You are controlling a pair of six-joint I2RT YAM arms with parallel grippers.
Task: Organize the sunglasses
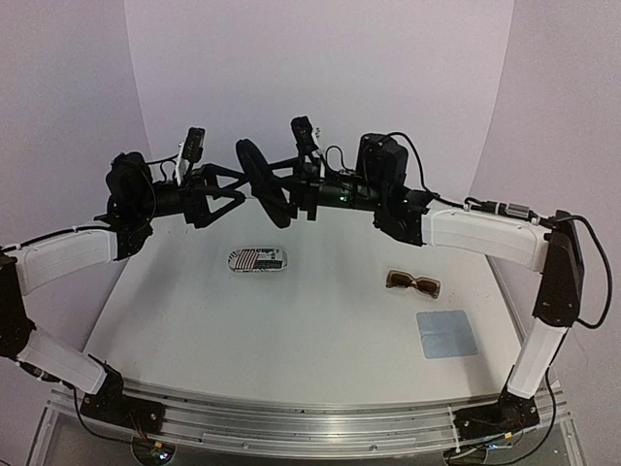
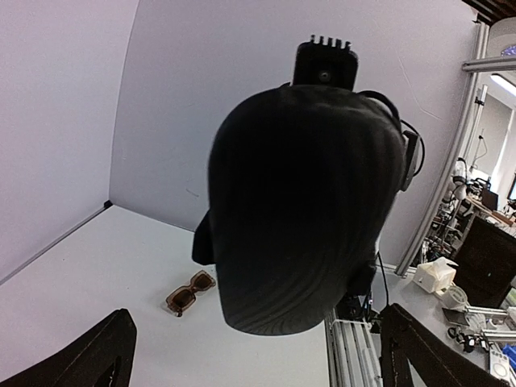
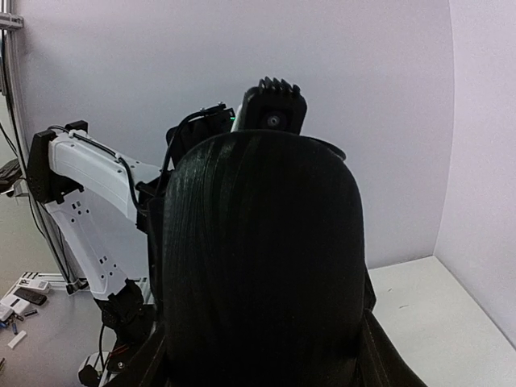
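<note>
A black, rounded glasses case (image 1: 254, 171) hangs high above the table, tilted, its end toward my left gripper. My right gripper (image 1: 278, 178) is shut on it, and in the right wrist view the case (image 3: 262, 258) fills the space between the fingers. Facing it from the left, my left gripper (image 1: 245, 187) has its fingers (image 2: 93, 355) spread wide, the case lying ahead of them; whether they touch it cannot be made out. Brown sunglasses (image 1: 412, 282) lie on the table at the right. A blue-grey cloth (image 1: 446, 334) is spread flat just below them.
A patterned oblong case (image 1: 257, 259) with a flag-like print lies on the white table (image 1: 320, 340), left of centre. The table's middle and front are clear. A metal rail (image 1: 310, 417) runs along the front edge, and walls close off the back and sides.
</note>
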